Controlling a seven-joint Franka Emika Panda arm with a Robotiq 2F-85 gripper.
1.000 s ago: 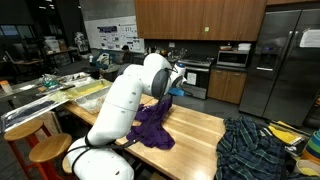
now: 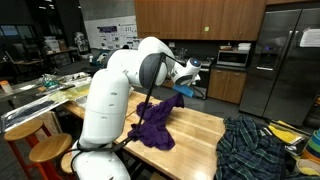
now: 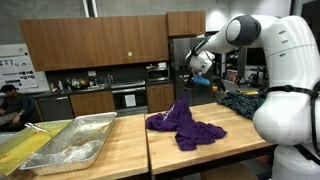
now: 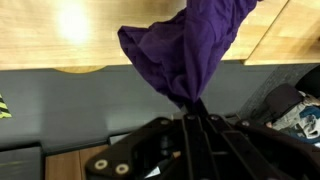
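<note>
A purple cloth (image 2: 153, 128) lies crumpled on the wooden table. One end of it rises off the surface to my gripper (image 2: 184, 90), forming a hanging peak. In exterior view 2 the cloth (image 3: 190, 130) spreads over the near tabletop, its raised part just below the gripper (image 3: 189, 88). The wrist view has the bunched cloth (image 4: 180, 55) narrowing to a pinch at the gripper's tips (image 4: 190, 108). The fingers are shut on that fabric, and the exact grip is partly hidden by the dark fingers.
A dark cloth pile (image 2: 245, 148) sits at the table's right side. Metal trays (image 3: 70, 148) stand at the left. Wooden stools (image 2: 45, 149) are beside the table at left. Bare tabletop (image 2: 195, 135) lies between the two cloths.
In exterior view 1 the arm and gripper have swung somewhat to the right, and the raised end of the purple cloth has followed.
</note>
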